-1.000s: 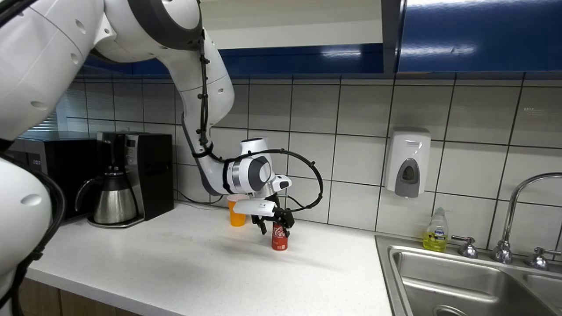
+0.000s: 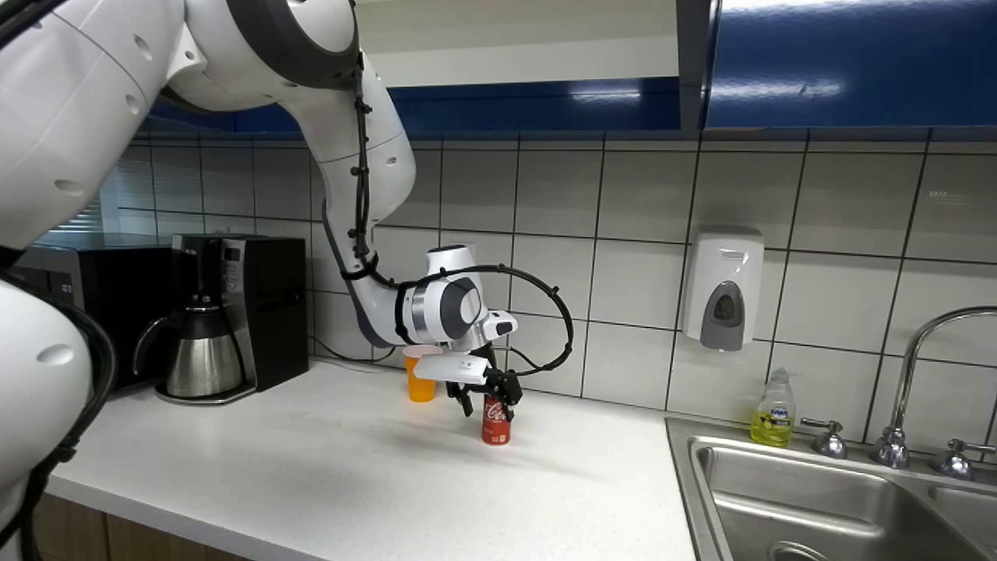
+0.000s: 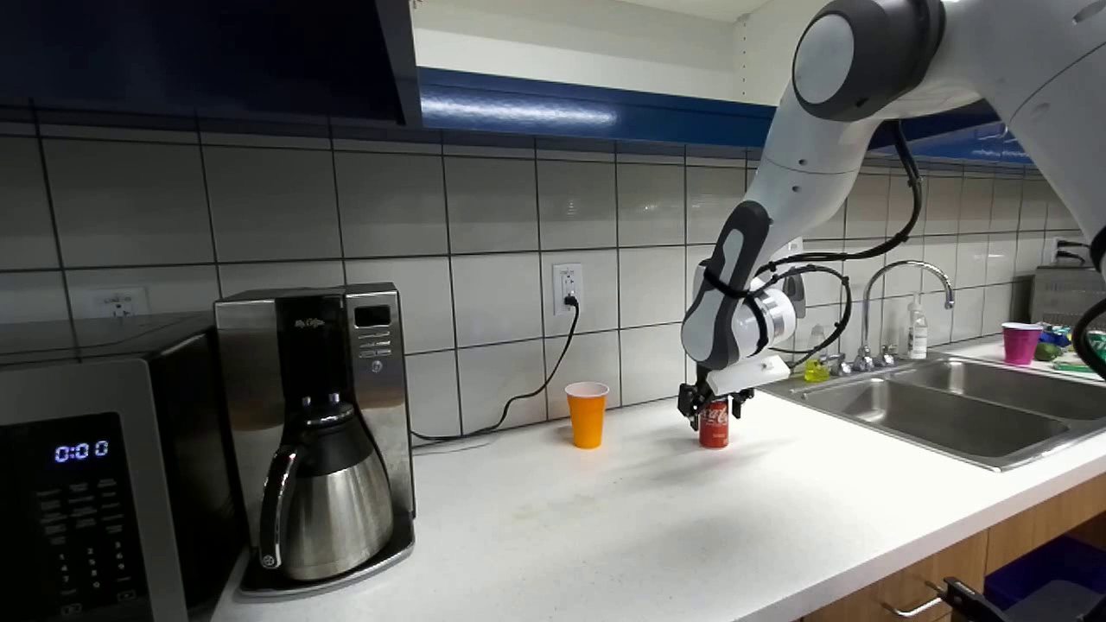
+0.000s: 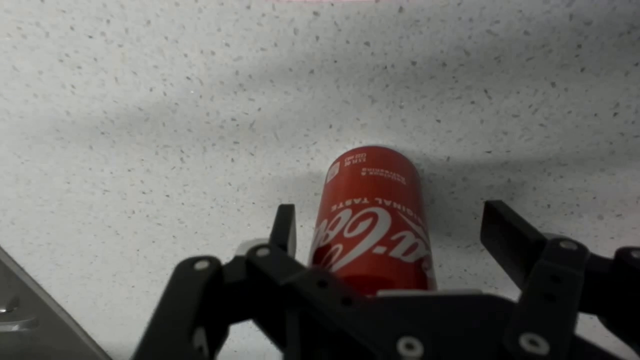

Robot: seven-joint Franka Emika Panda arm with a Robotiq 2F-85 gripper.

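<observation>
A red Coca-Cola can [image 2: 496, 427] stands upright on the white counter in both exterior views. My gripper [image 2: 487, 413] is low over it, its fingers open and reaching down around the can's upper part. In the wrist view the can [image 4: 373, 222] lies between the two spread fingers, with a gap on each side, wider on the right. The can's top is hidden behind the gripper body. From the other side, my gripper [image 3: 715, 410] covers the top of the can [image 3: 715, 428] too.
An orange cup [image 3: 587, 416] stands near the wall beside the can. Left of it are a coffee maker [image 3: 332, 435] and a microwave [image 3: 93, 466]. The sink [image 2: 794, 495] and a yellow soap bottle [image 2: 773, 411] are to the right. The front of the counter [image 2: 374, 486] is clear.
</observation>
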